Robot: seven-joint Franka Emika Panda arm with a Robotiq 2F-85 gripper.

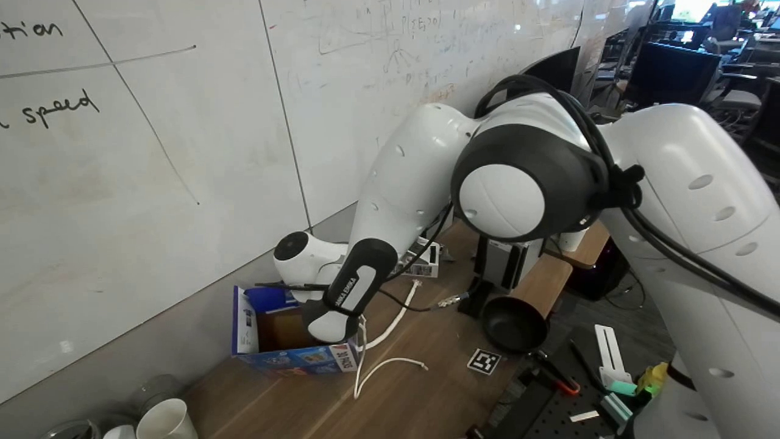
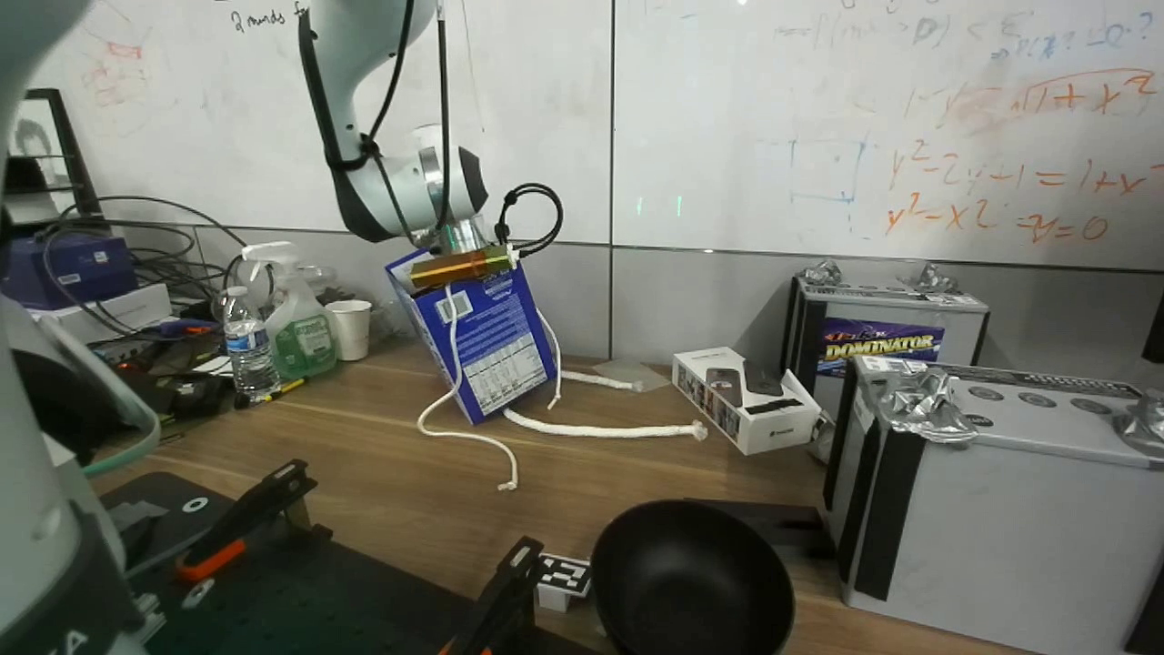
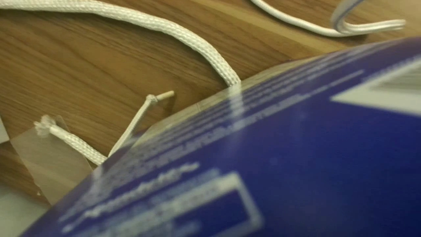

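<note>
A blue cardboard box, open at the top, stands tilted near the wall in exterior view 2; whether its low corner touches the table cannot be told. My gripper is at its upper edge, shut on the box wall, the fingertips themselves hidden. From above, the open box shows its empty-looking inside beneath my wrist. Its printed blue side fills much of the wrist view. A thin white cord hangs down the box front onto the table. Thick white rope lies on the wood, partly behind the box.
A small white carton and large grey batteries stand to the right in exterior view 2. A black pan is in front. Spray bottle, water bottle and paper cup stand left. The whiteboard wall is close behind.
</note>
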